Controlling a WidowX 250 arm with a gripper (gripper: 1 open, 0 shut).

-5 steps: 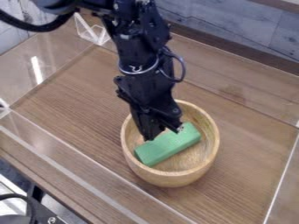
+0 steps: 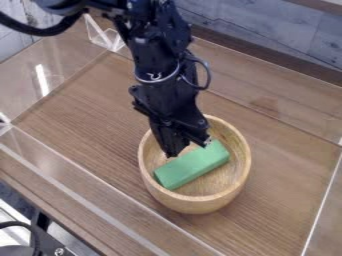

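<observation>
A wooden bowl (image 2: 201, 197) sits in the middle right of the camera view with a green rectangular block (image 2: 191, 166) lying in it, tilted diagonally. The black gripper (image 2: 171, 150) hangs over the bowl's back left, pointing down just behind the block. Its fingertips are small and dark, and I cannot tell whether they are open or shut.
The wooden table is clear to the left and right of the bowl. A wall of grey boards runs along the back right. A white object stands at the back left, and dark cables or parts show at the bottom left corner.
The arm and gripper have shifted very slightly over the bowl. The bowl and the green block look unmoved.
</observation>
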